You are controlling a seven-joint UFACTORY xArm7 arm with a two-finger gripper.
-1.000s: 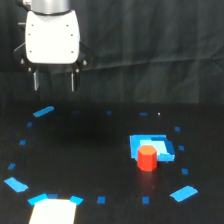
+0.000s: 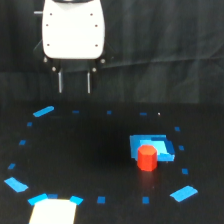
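Note:
High at the left of the camera view hangs my white gripper (image 2: 74, 81), its two thin dark fingers pointing down and well apart. Nothing shows between them. To the right and lower down, a red object (image 2: 147, 157), roughly cylindrical, stands at the front edge of a blue-bordered square (image 2: 170, 151) with a pale inner part. Whether the red object rests on that square or just in front of it, I cannot tell. My gripper is far from both, above and to the left.
A pale, glowing square (image 2: 53, 212) sits at the bottom left edge. Blue tape strips (image 2: 184, 193) and several small blue marks lie on the dark table. Clear dark surface (image 2: 80, 150) stretches left of the red object.
My gripper has moved to the right and slightly up, its fingers still apart. The red object and the blue-bordered square have stayed put.

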